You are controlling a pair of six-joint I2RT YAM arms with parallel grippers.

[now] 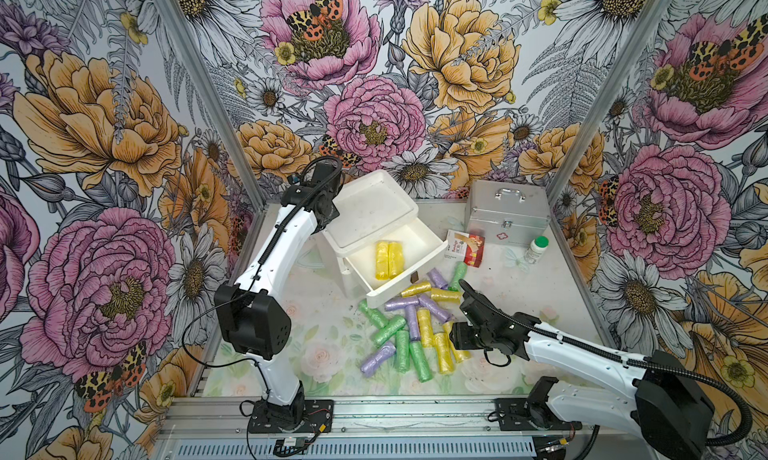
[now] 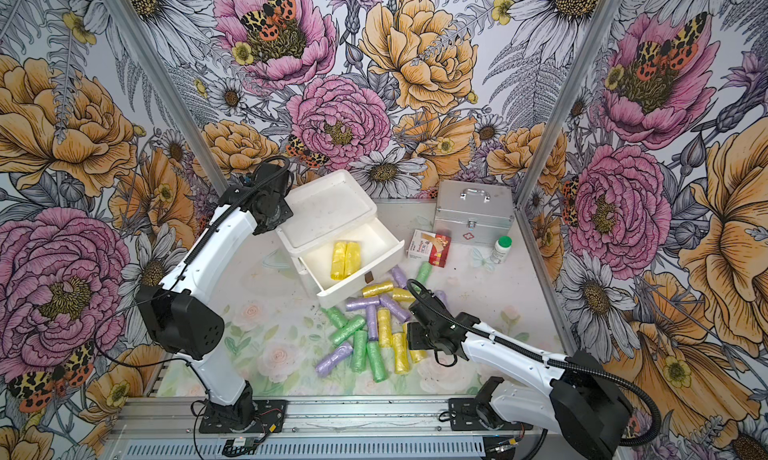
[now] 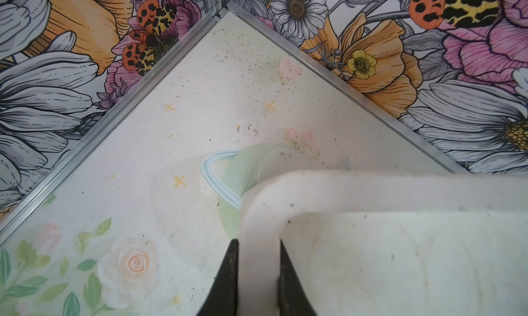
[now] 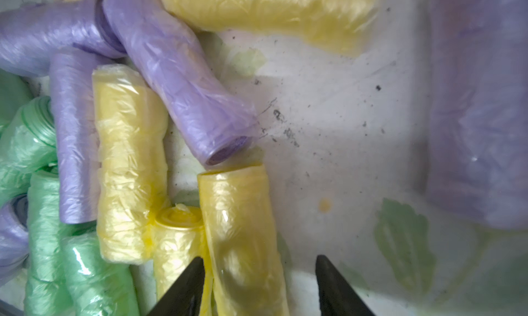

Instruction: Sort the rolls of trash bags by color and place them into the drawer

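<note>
My left gripper is shut on the white drawer unit's rim at the back left. The pulled-out drawer (image 1: 424,261) holds two yellow rolls (image 1: 382,260) side by side. My right gripper is open over the pile, its fingertips either side of a yellow roll (image 4: 236,217); whether they touch it is unclear. Purple rolls (image 4: 170,68), green rolls (image 4: 41,239) and other yellow rolls (image 4: 132,162) lie in front of the drawer.
A metal box (image 1: 504,208), a red-and-white carton (image 1: 468,250) and a green-capped bottle (image 1: 534,252) stand at the back right. The table is clear left of the pile and at the far right.
</note>
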